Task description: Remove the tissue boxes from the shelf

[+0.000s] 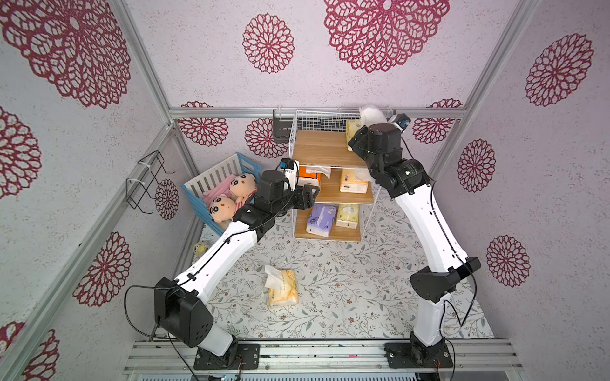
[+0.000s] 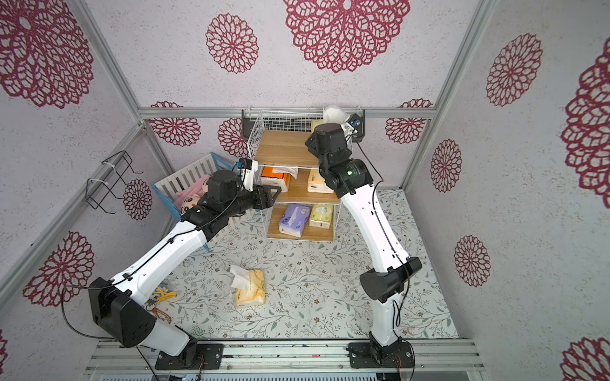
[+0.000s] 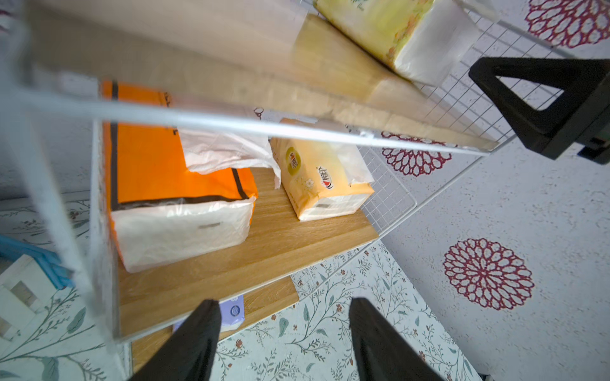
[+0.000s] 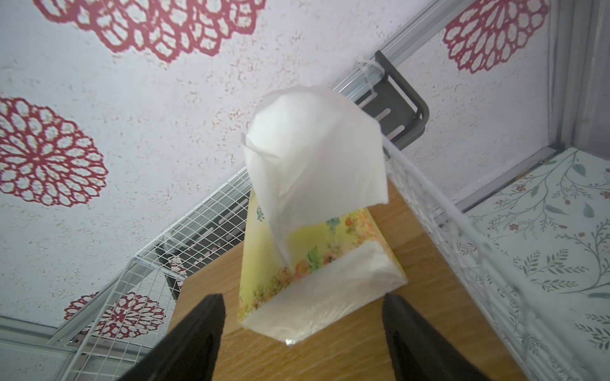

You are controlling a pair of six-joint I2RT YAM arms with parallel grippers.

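On the top board of the shelf (image 1: 321,147), a yellow tissue pack (image 4: 273,257) with a white tissue sticking up lies at the right. My right gripper is open in front of it, fingers apart and nothing between them. The middle board holds an orange pack (image 3: 171,184) on the left and a pale orange pack (image 3: 324,174) on the right. At the bottom lie a purple pack (image 1: 321,219) and a yellow-green pack (image 1: 347,215). My left gripper is part open and empty, at the left front of the middle board.
A yellow tissue pack (image 1: 283,289) lies on the floor at the front. The blue-and-white crate (image 1: 206,177) with dolls stands left of the shelf. Wire sides (image 4: 457,235) flank the boards. Floor at the front right is clear.
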